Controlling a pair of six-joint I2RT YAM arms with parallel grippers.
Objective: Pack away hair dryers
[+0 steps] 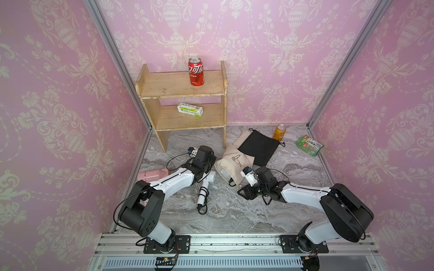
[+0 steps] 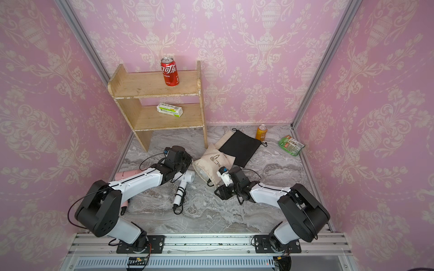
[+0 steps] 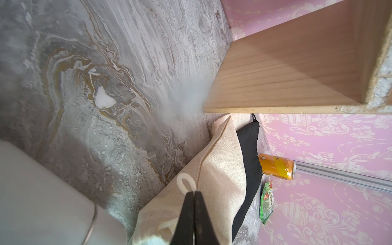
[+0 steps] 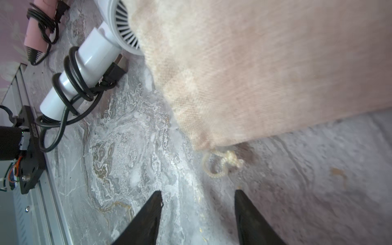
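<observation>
A beige drawstring bag (image 1: 236, 161) with a dryer print bulges in the middle of the table, something pale showing at its open front. My left gripper is shut on the bag's drawstring cord, its loop sticking out past the fingertips. Low in front of the bag, my right gripper is part open with nothing between its fingers, short of a knotted cord (image 4: 228, 160) at the bag's corner. A white hair dryer (image 4: 77, 77), cord wrapped round its handle, lies left of the bag. The left arm partly covers a pink hair dryer (image 1: 152, 174).
A black bag (image 1: 260, 146) lies flat behind the beige one, over more beige cloth. A wooden shelf (image 1: 189, 125) stands back left. An orange can (image 1: 279, 132) and green packet (image 1: 309, 145) are at back right. The front middle is clear.
</observation>
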